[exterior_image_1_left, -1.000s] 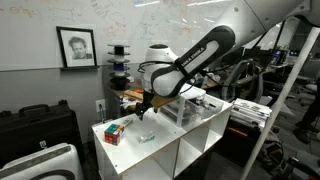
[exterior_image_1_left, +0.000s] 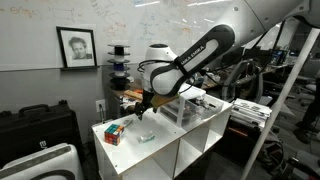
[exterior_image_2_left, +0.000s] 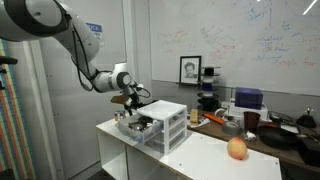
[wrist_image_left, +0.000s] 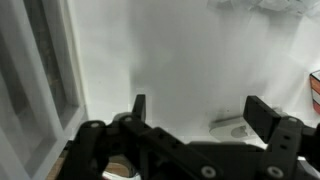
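Observation:
My gripper stands open in the wrist view, its two black fingers wide apart with white surface and part of a small whitish item between them. In exterior view 1 the gripper (exterior_image_1_left: 146, 103) hangs low over the white shelf top. A colourful boxy object (exterior_image_1_left: 114, 133) rests near the shelf's left end. Closer to the gripper lies a small pale item (exterior_image_1_left: 146, 137); a whitish item (wrist_image_left: 232, 129) lies by the right finger in the wrist view. Beside the arm is a white drawer unit (exterior_image_2_left: 168, 122) with a clear drawer pulled out (exterior_image_2_left: 136, 128).
An orange round object (exterior_image_2_left: 237, 149) sits on the white top at the right. Behind it, pans and boxes crowd a wooden counter (exterior_image_2_left: 286, 154). A black case (exterior_image_1_left: 40, 128) stands left of the shelf. Bare shelf top (exterior_image_1_left: 148, 150) shows near its front edge.

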